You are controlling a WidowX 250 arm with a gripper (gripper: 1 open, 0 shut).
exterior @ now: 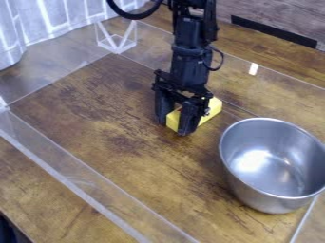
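My black gripper (181, 112) reaches down from the top middle, its fingers low over a yellow object (207, 115) on the wooden table. The gripper hides much of the yellow object; I cannot tell whether the fingers are closed on it.
A large steel bowl (268, 161) stands at the right, close to the yellow object. A white wire-like stand (117, 34) is at the back left. The left and front middle of the wooden table (89, 142) are clear.
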